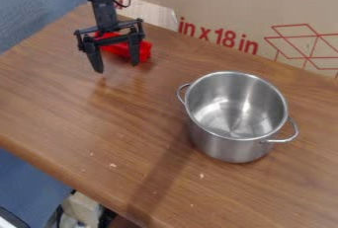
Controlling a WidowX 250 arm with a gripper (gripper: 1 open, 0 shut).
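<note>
My gripper (115, 56) hangs open at the upper left, its dark fingers pointing down over the wooden table. A red object (137, 50) lies just behind the fingers, partly hidden by them; I cannot tell whether they touch it. To the right stands a large steel pot (235, 128) with two side handles, upright and apart from the gripper.
The wooden table (106, 153) is clear at the front left and middle. A cardboard panel (264, 20) with printed red lettering runs along the back. A blue-grey surface shows beyond the table's left edge.
</note>
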